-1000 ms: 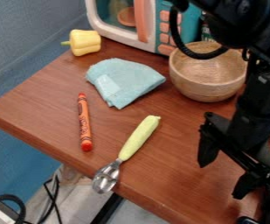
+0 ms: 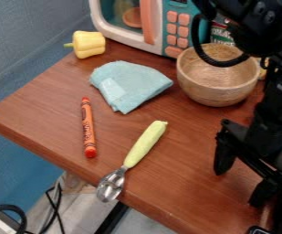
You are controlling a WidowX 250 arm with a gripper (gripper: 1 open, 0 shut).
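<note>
My black gripper hangs low over the right side of the wooden table, its fingers pointing down with nothing visible held; how far apart they stand is hard to make out. To its left lie a spoon with a pale yellow handle and an orange crayon. A folded light-blue cloth lies farther back, and a wooden bowl stands behind the gripper.
A toy microwave sits at the back, with a yellow pepper-like toy at the back left corner. The wooden table is bare between the gripper and the spoon.
The gripper has shifted slightly to the right in the view and its fingers appear in a somewhat different pose. The objects on the table have not moved.
</note>
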